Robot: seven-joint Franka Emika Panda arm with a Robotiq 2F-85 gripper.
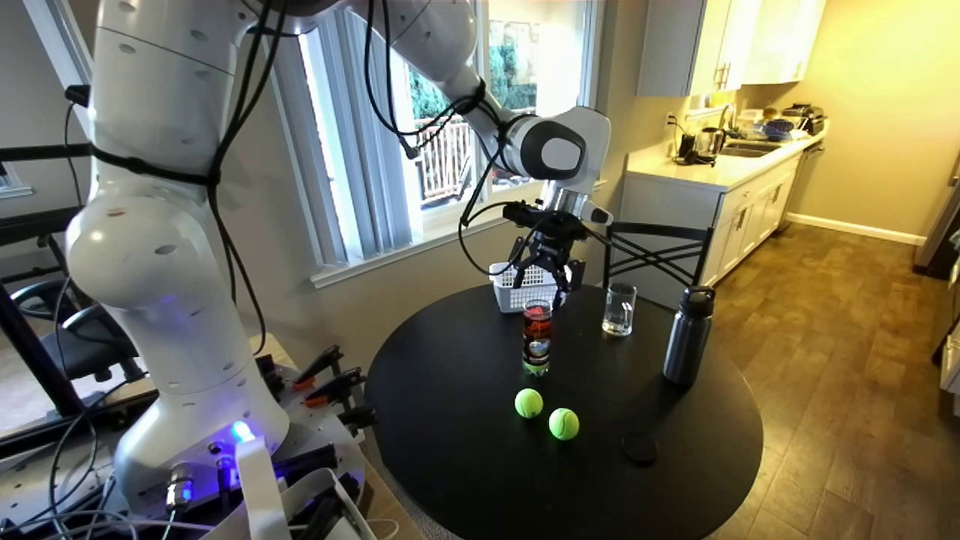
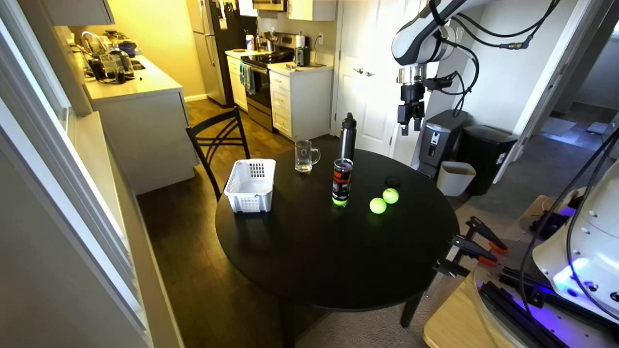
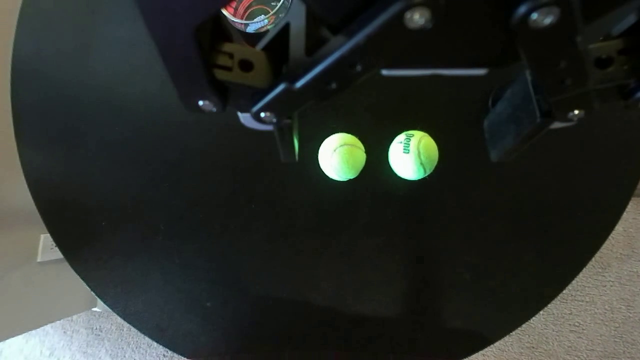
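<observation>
Two yellow-green tennis balls lie side by side on the black round table (image 1: pixel 468 459): one ball (image 3: pixel 342 156) is plain toward the wrist camera, the other ball (image 3: pixel 413 155) shows printed lettering. Close to them a clear tennis ball can (image 2: pixel 341 182) stands upright, with a green ball visible at its bottom; only part of its rim (image 3: pixel 258 18) shows in the wrist view. High above the table, my gripper (image 2: pixel 410 132) is open, its fingers wide apart and nothing between them. From the wrist, both balls appear in the gap between the fingers, well below.
A white basket (image 2: pixel 250 185), a glass mug (image 2: pixel 304 156) and a dark bottle (image 1: pixel 688 337) stand around the table. A black lid (image 1: pixel 640 447) lies flat near the balls. The table's front part in exterior view 2 is clear.
</observation>
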